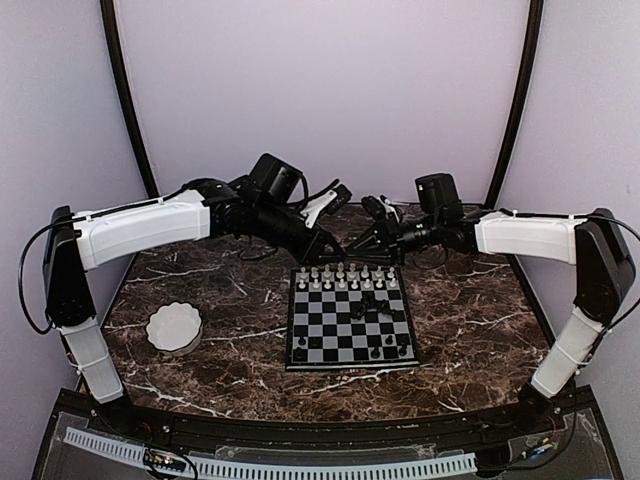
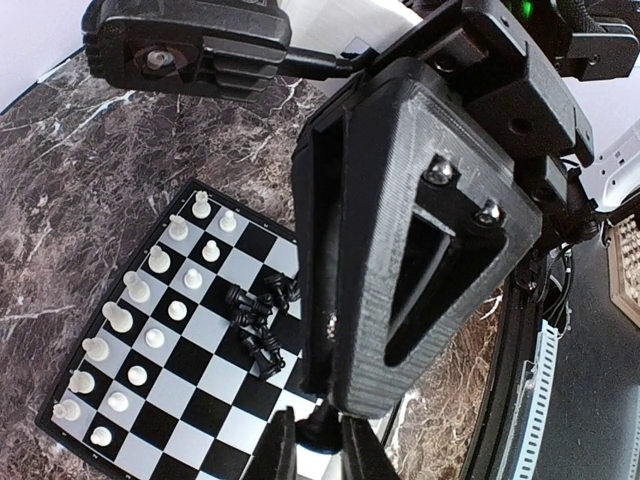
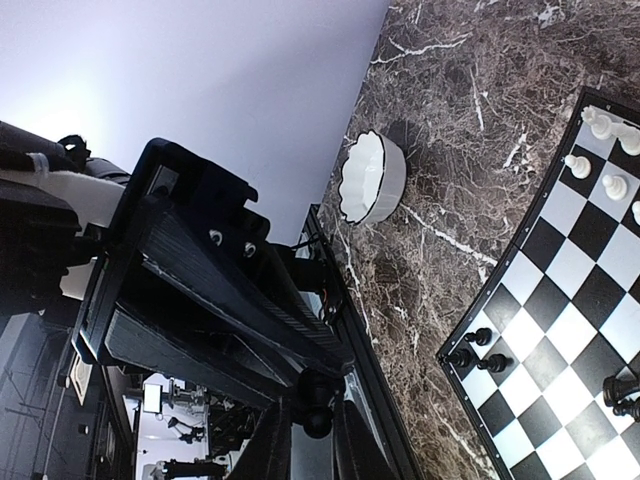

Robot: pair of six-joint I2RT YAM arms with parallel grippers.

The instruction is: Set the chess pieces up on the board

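The chessboard (image 1: 330, 330) has white pieces (image 2: 118, 317) in two rows along its far side. Black pieces (image 2: 262, 355) lie clustered on the right middle, and a few others (image 3: 482, 338) stand near the near corners. Above the board my two grippers meet: the left gripper (image 1: 335, 250) is shut on a black piece (image 2: 318, 433), seen low in the left wrist view. The right gripper (image 1: 360, 250) reaches to the same piece, which shows between fingertips in the right wrist view (image 3: 316, 410); whether its fingers touch it I cannot tell.
A white scalloped bowl (image 1: 174, 326) sits left of the board on the marble table (image 1: 230, 390). The table is otherwise clear around the board.
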